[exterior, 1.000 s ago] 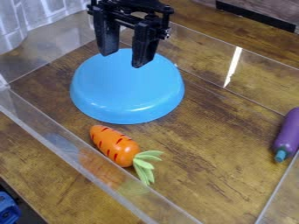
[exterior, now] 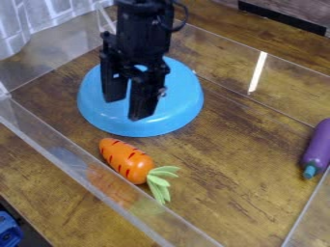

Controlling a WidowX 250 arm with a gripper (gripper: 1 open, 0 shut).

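My black gripper point(exterior: 134, 89) hangs over a blue round dish or lid point(exterior: 180, 104), its two fingers apart and pointing down near the dish's middle, nothing visible between them. An orange toy carrot point(exterior: 126, 159) with pale green leaves lies on the wooden surface just below the dish, toward the front. A purple toy eggplant point(exterior: 317, 148) lies at the right edge, partly out of frame.
Clear panels point(exterior: 77, 169) edge the work area at left, front and right. The wooden floor between dish and eggplant is clear. A small blue object point(exterior: 7, 232) sits outside the panel at bottom left.
The gripper has moved down and slightly forward from above the dish's back to lower over it. The carrot, eggplant and dish have not moved.
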